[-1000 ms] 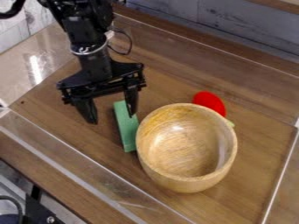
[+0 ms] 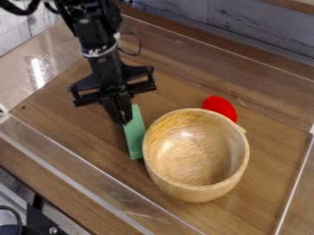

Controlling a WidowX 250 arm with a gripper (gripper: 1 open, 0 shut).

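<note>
My black gripper (image 2: 123,116) is low over the wooden surface at centre left, its fingertips at the upper end of a green flat bar (image 2: 134,139). It looks closed; whether anything is between the fingers is hard to see. The bar lies lengthwise just left of a large light wooden bowl (image 2: 194,161), which appears empty. A red object (image 2: 218,106) with a pale green part sits behind the bowl on the right.
The wooden tabletop (image 2: 73,119) is otherwise clear at left and behind. Clear rails run along its front left and right edges, and a grey plank wall stands at the back.
My gripper has shifted and turned, its body rising slightly and its fingers drawing closer together at the green bar's upper end. The bowl and red object have not moved.
</note>
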